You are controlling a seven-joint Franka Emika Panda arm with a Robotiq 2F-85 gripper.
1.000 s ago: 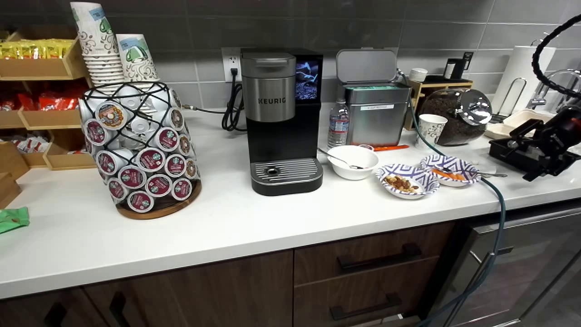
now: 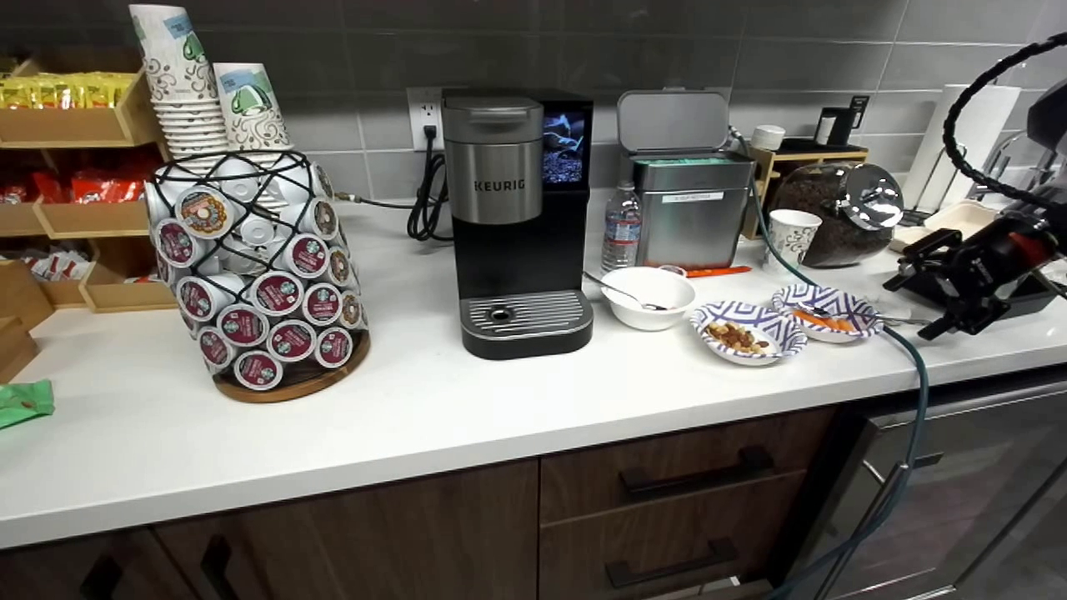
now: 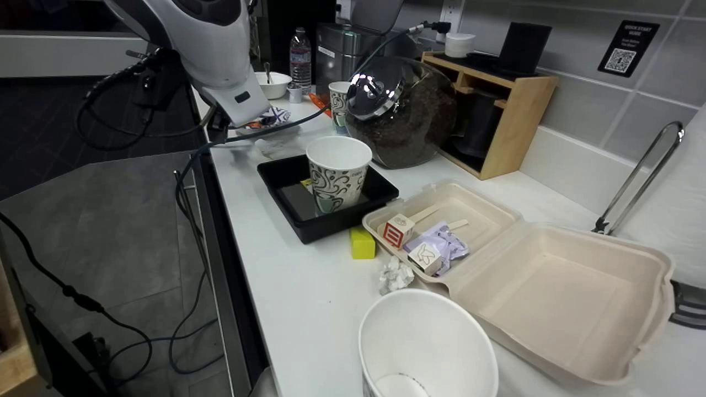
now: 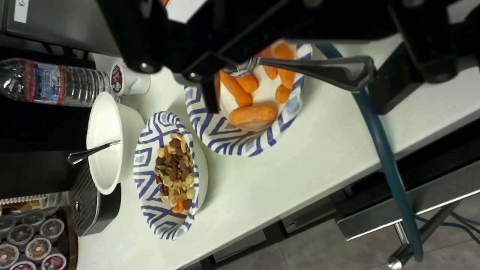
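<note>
My gripper [image 2: 915,310] is open at the right of the counter, its fingers to either side of a metal spoon's handle [image 4: 324,69] in the wrist view, not closed on it. The spoon lies across a purple-and-white patterned bowl [image 4: 265,144] holding orange carrots [image 4: 253,115], its handle sticking out over the rim toward me. Beside it is a matching bowl of nuts [image 4: 173,168]. A white bowl [image 2: 650,312] with another spoon [image 4: 101,150] in it stands nearer the coffee maker. My gripper's black body hides part of the carrot bowl in the wrist view.
The coffee maker [image 2: 525,220] stands to the left of the bowls, and the water bottle [image 2: 622,230] and metal bin [image 2: 695,210] stand behind them. A teal cable [image 2: 915,370] hangs over the counter edge close to the spoon handle. A black tray [image 3: 298,198] with a paper cup [image 3: 338,173] lies to the right.
My gripper has moved left toward the carrot bowl and the spoon handle. The bowls and spoons look unmoved.
</note>
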